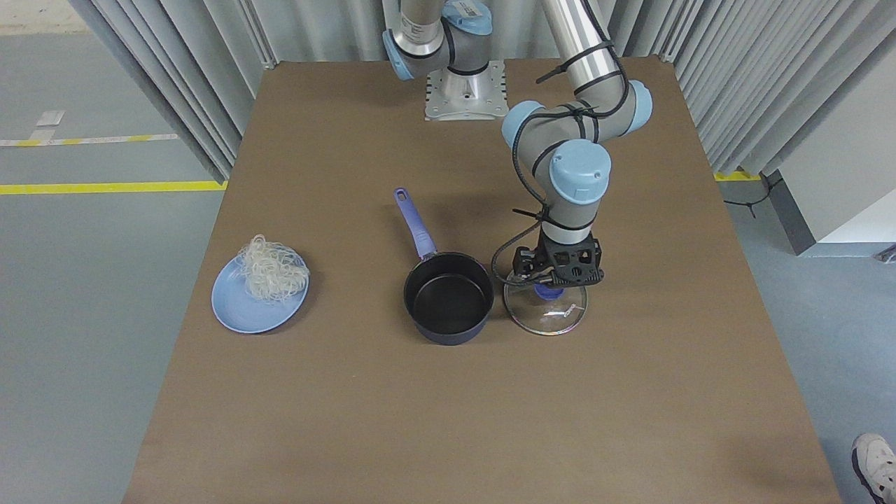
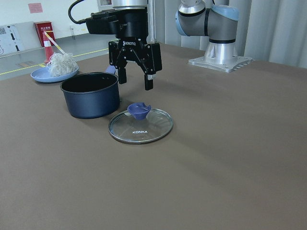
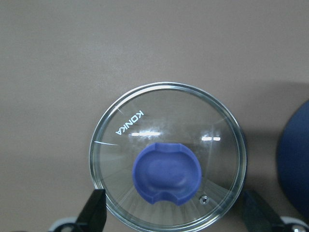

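Note:
A glass lid with a blue knob lies flat on the table beside a dark saucepan with a purple handle. My gripper hangs open above the lid, its two fingers apart with nothing between them. In the wrist view the knob shows between and beyond the fingertips, and the pan's dark side is at the right edge. A blue plate holds a white noodle-like bundle, left of the pan in the front view.
The arm's base stands at the table's back. The brown table is clear in front and to the right. A shoe shows on the floor at the lower right.

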